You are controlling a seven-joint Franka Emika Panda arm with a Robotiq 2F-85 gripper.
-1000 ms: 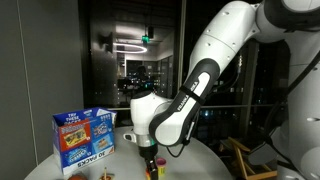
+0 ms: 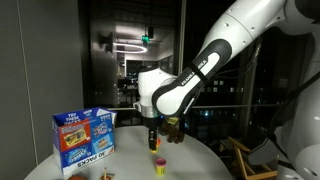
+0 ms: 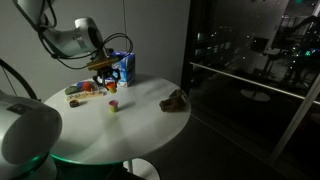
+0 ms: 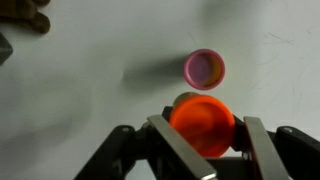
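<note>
An orange, round-topped object (image 4: 203, 125) sits between the fingers of my gripper, which is shut on it. A small tan round shape shows past its far edge; I cannot tell whether it belongs to the same object. A pink cup (image 4: 204, 69) with a yellowish inside stands upright on the table, apart from the held object. In exterior view 1, my gripper (image 2: 153, 131) hangs above the table behind this pink cup (image 2: 160, 167). From the other side, the cup (image 3: 113, 106) appears in front of the orange object (image 3: 111, 88).
A blue toy box (image 2: 85, 138) stands on the white round table (image 3: 145, 118). Several small toy items (image 3: 84, 87) lie near the box. A dark brown object (image 3: 174, 101) rests near the table's far edge. Bare tabletop lies between it and the pink cup.
My gripper has risen from low near the tabletop and moved back, away from the pink cup. The cup and the blue box look unmoved.
</note>
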